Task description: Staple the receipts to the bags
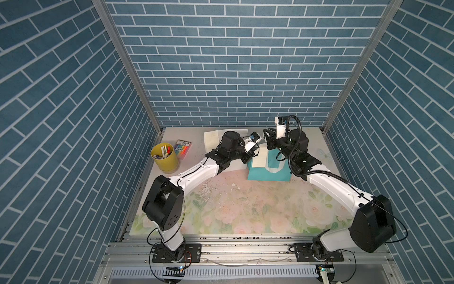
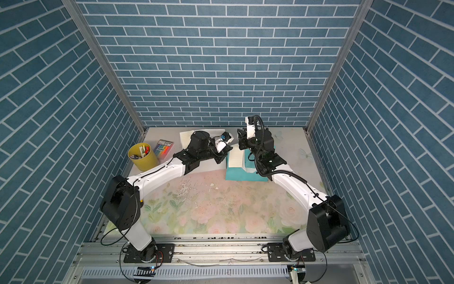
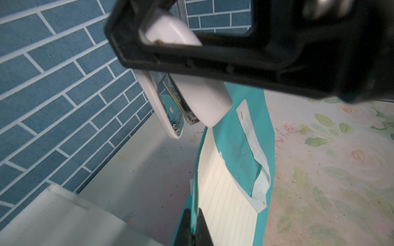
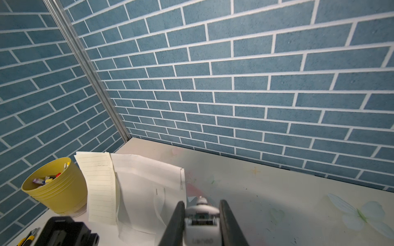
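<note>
A teal bag [image 1: 279, 175] with a pale handle lies mid-table, a lined receipt [image 3: 223, 196] on it. In the left wrist view my left gripper is shut on the edge of the bag and receipt. My right gripper is shut on a white stapler [image 3: 205, 98], held above that edge, its front end open. Behind the left arm a white bag [image 4: 141, 192] has a lined receipt [image 4: 100, 184] along its side.
A yellow cup [image 1: 165, 161] of pens and a colourful flat pack [image 1: 182, 147] stand at the left. The table's front [image 1: 236, 208] is clear apart from small scraps.
</note>
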